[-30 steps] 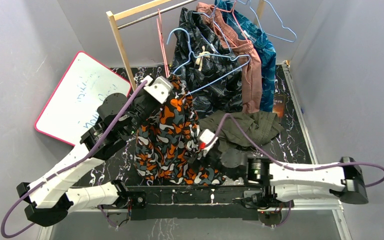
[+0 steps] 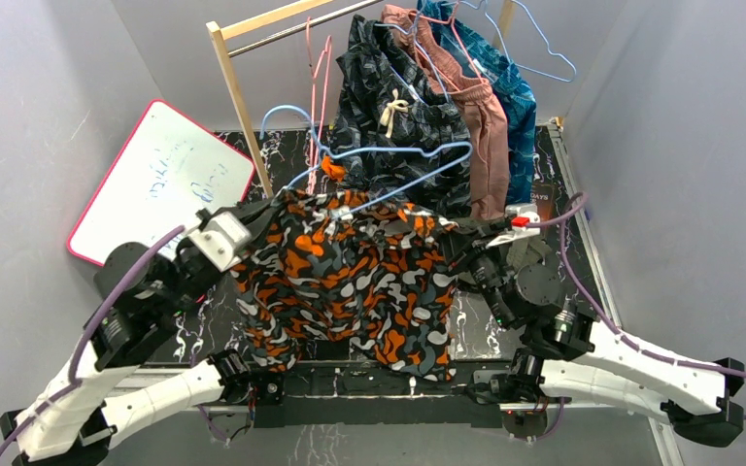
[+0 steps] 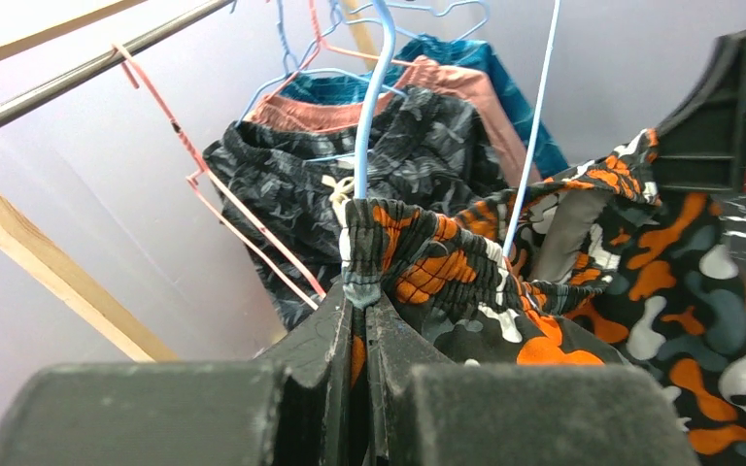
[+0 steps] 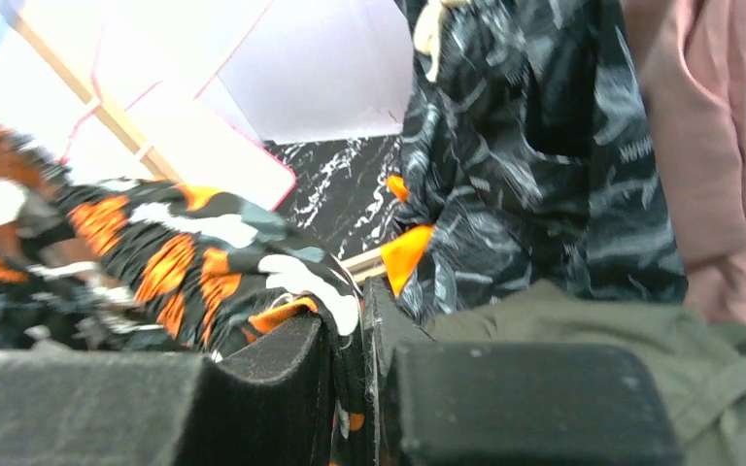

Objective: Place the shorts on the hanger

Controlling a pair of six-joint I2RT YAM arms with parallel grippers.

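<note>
Camouflage shorts (image 2: pixel 325 267) in orange, black and grey hang spread between both grippers, waistband up. A blue hanger (image 2: pixel 398 149) rises above them; one end of it sticks out over the waistband at the right. In the left wrist view my left gripper is shut on the waistband's corner, right where the hanger's blue wire (image 3: pixel 365 126) meets the cloth. A second wire passes down behind the near waistband. My right gripper has a fold of the shorts (image 4: pixel 223 262) between its fingers, pulling the waistband's other side out to the right.
Black shorts (image 2: pixel 398 116), pink shorts (image 2: pixel 486 146) and blue shorts (image 2: pixel 517 116) hang on the rack behind. Olive cloth (image 4: pixel 602 359) lies on the table at the right. A whiteboard (image 2: pixel 160 184) leans at the left.
My left gripper has moved left and toward the front, bringing the hanger and shorts nearer. The right gripper has swung right and up, and the waistband is now drawn wide.
</note>
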